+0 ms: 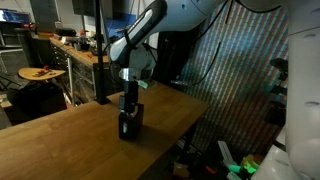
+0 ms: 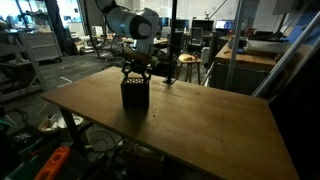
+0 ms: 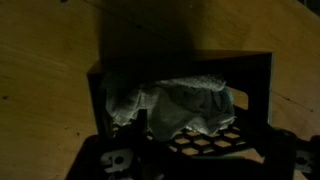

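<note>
A black box (image 1: 130,122) stands upright on the wooden table, near its edge. In the wrist view, crumpled grey cloth (image 3: 185,106) lies inside the open-topped box (image 3: 180,70), above a wall or floor with honeycomb holes. My gripper (image 1: 130,101) points down at the box's top, and the box's rim hides part of its fingers. From the other side, the gripper (image 2: 136,72) is likewise right over the box (image 2: 135,94). The fingers are open; dark shadow keeps me from telling whether a finger touches the cloth or a wall.
The wooden table (image 1: 60,145) is bare around the box, with wide free room (image 2: 220,120) on one side. Behind it stand a dark post (image 1: 100,50), a stool (image 1: 42,73) and a cluttered bench, all away from the arm.
</note>
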